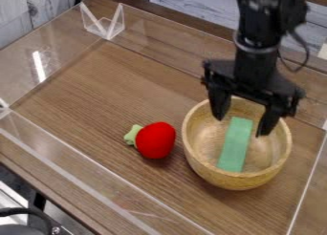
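Note:
My gripper (238, 103) hangs over the back half of a tan bowl (236, 178), its dark fingers spread apart and pointing down. A pale green block (234, 143) lies inside the bowl below the fingers; I see nothing held between them. A red strawberry-like object (156, 141) with a green top rests left of the bowl.
A clear plastic holder (102, 19) stands at the back left. The wooden tabletop (76, 105) is free on the left. Dark cables or parts show at the lower left edge.

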